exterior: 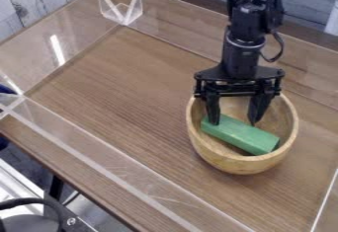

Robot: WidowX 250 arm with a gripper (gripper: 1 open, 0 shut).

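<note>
A round wooden bowl (pixel 240 162) sits on the right side of the wooden table. Inside it lies a green oblong block (pixel 239 135), slanting toward the lower right. My black gripper (pixel 236 110) hangs from above over the bowl, open, its two fingers reaching down inside on either side, near the upper end and back of the block. Nothing shows held between them.
The wooden table (pixel 106 108) is clear to the left of the bowl. A small clear plastic piece (pixel 121 7) stands at the back left. Black round equipment with cables sits at the bottom left, off the table edge.
</note>
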